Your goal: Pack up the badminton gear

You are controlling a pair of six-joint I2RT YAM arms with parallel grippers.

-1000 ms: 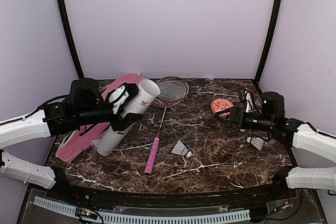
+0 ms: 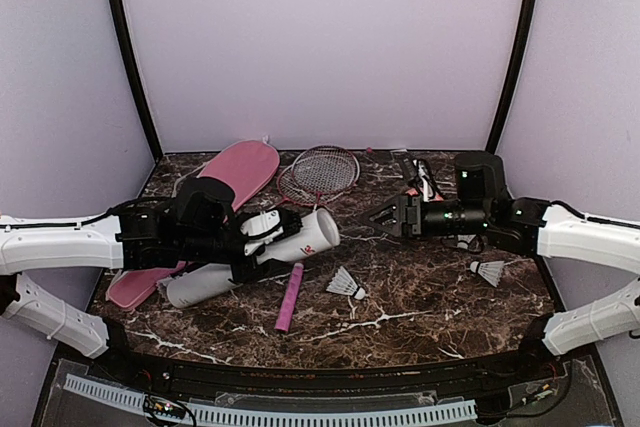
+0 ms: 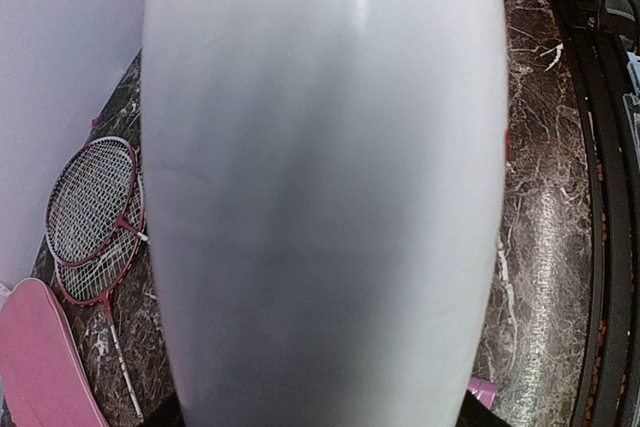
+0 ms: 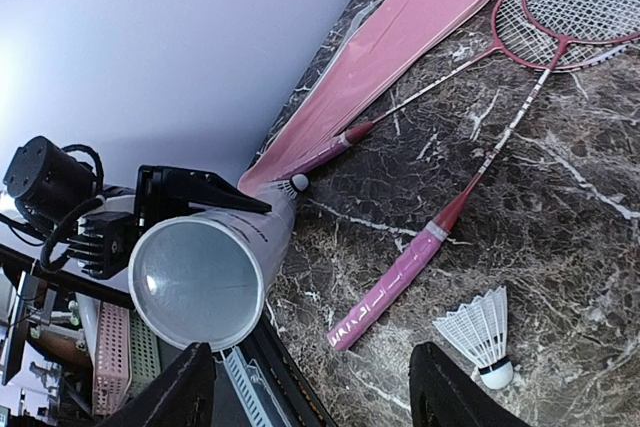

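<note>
A white tube (image 2: 305, 237) is tilted above the left side of the table, with my left gripper (image 2: 265, 237) shut around its middle. It fills most of the left wrist view. Its open mouth (image 4: 197, 282) faces the right wrist camera. My right gripper (image 2: 383, 217) is over the table right of the tube, apart from it; its fingers (image 4: 185, 387) stand open with nothing between them. A shuttlecock (image 2: 345, 284) lies at mid-table, another shuttlecock (image 2: 488, 272) at the right. Two rackets (image 2: 326, 169) overlap at the back. The pink racket bag (image 2: 245, 169) lies at the left.
One racket's pink handle (image 2: 289, 299) points to the front, left of the middle shuttlecock. Behind my right gripper, a red round thing (image 2: 411, 191) is mostly hidden. The front right of the table is clear.
The tube has tipped lower, its mouth end moving right and down with my left gripper. My right gripper has moved left towards it, covering most of the red round thing.
</note>
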